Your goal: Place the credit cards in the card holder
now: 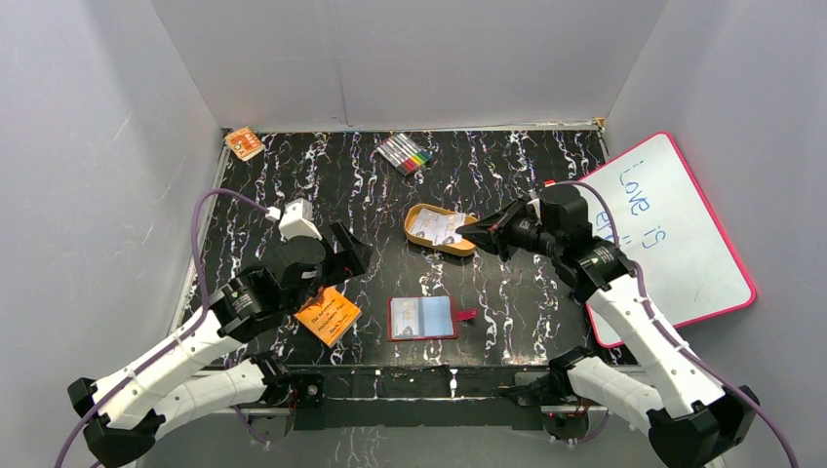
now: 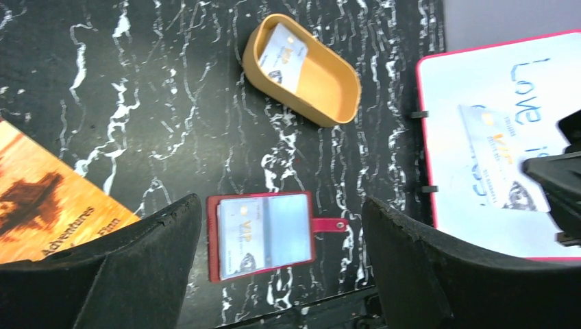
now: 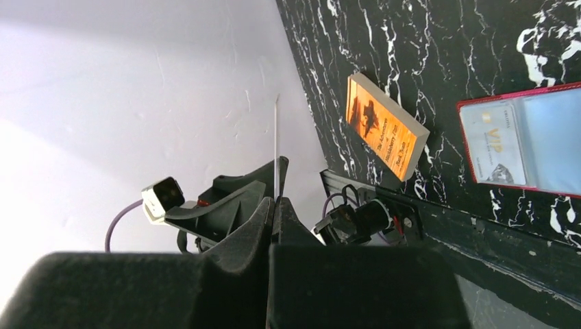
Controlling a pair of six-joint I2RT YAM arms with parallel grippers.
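Note:
A white VIP card is raised in my right gripper [image 1: 468, 229], which is shut on it; in the right wrist view it appears edge-on. Another card [image 2: 281, 58] lies in the orange oval tray [image 2: 329, 89] behind. The open red-edged card holder [image 1: 422, 318] lies front centre, with a VIP card [image 2: 240, 236] in its left side and a blue right side. My left gripper [image 1: 351, 249] hangs open over the left part of the table, nothing between its fingers.
An orange book [image 1: 329, 315] lies left of the holder. Markers [image 1: 403, 153] and a small orange packet [image 1: 245, 143] are at the back. A whiteboard [image 1: 673, 244] leans on the right. Table between tray and holder is clear.

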